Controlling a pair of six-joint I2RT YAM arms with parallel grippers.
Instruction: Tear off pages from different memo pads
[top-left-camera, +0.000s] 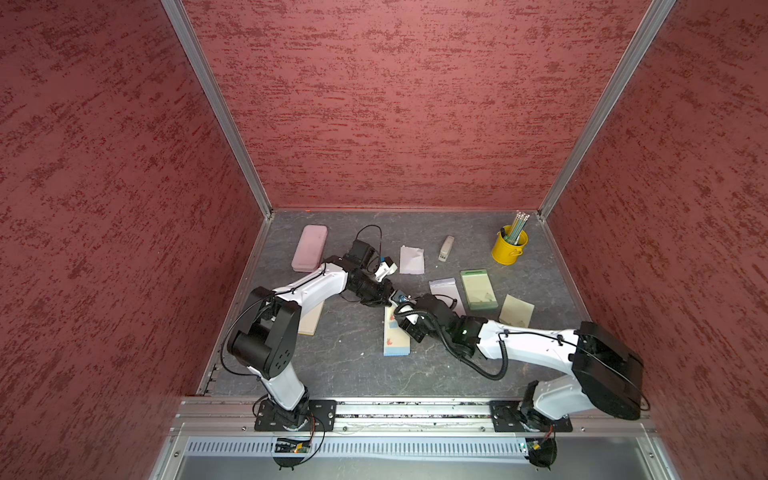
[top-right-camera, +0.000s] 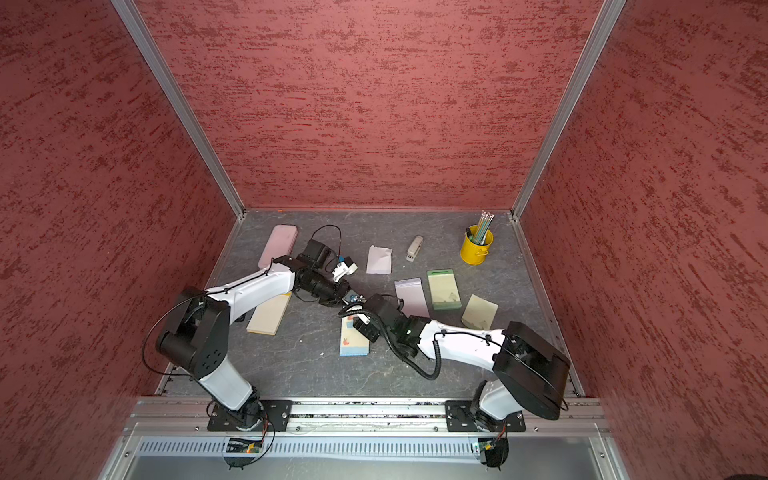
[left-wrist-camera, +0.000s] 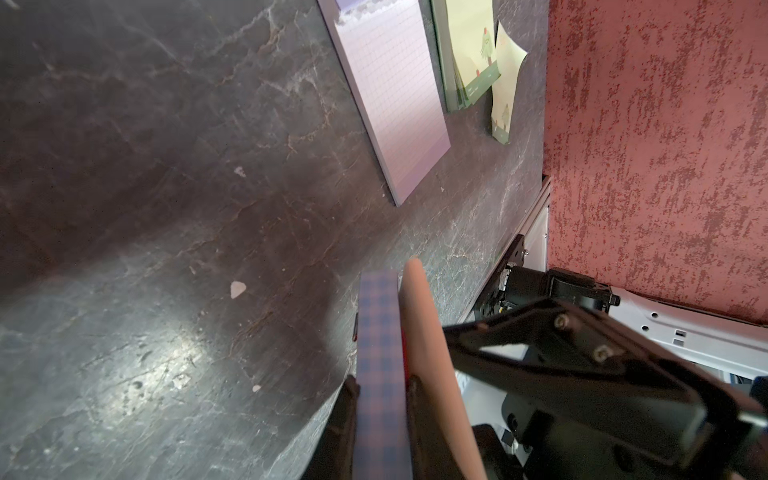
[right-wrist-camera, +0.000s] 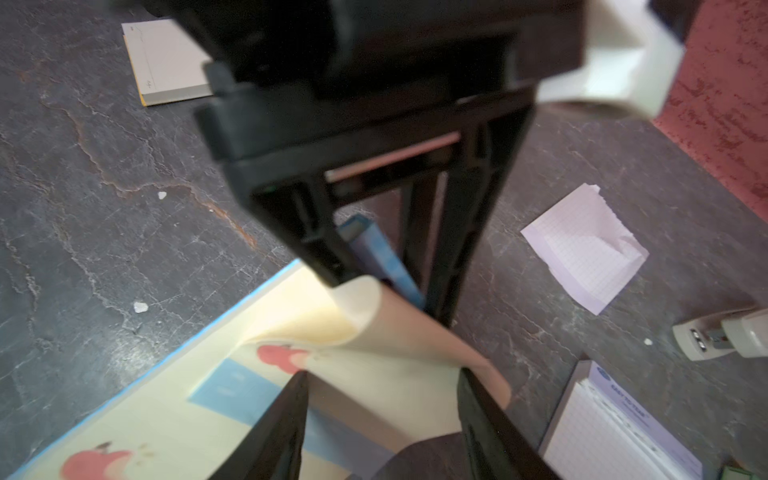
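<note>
A cream memo pad (top-left-camera: 396, 345) with apple prints and a blue end lies at the front middle of the table. My left gripper is shut on its blue checked binding (left-wrist-camera: 378, 320), at the far end. From the right, my right gripper reaches over the pad, fingers apart. The top page (right-wrist-camera: 408, 364) curls up from the pad, its lifted edge in front of the right fingers (right-wrist-camera: 276, 432). In the right wrist view, that page still runs towards the binding, where the left gripper hides how it joins. Both top views hide the fingertips.
A purple memo pad (top-right-camera: 411, 297), a green one (top-right-camera: 444, 289) and a loose cream page (top-right-camera: 479, 312) lie right. A loose page (top-right-camera: 379, 260), stapler (top-right-camera: 414, 248) and yellow pencil bucket (top-right-camera: 474, 252) sit behind. Left are a pink case (top-right-camera: 277, 246) and another pad (top-right-camera: 269, 314).
</note>
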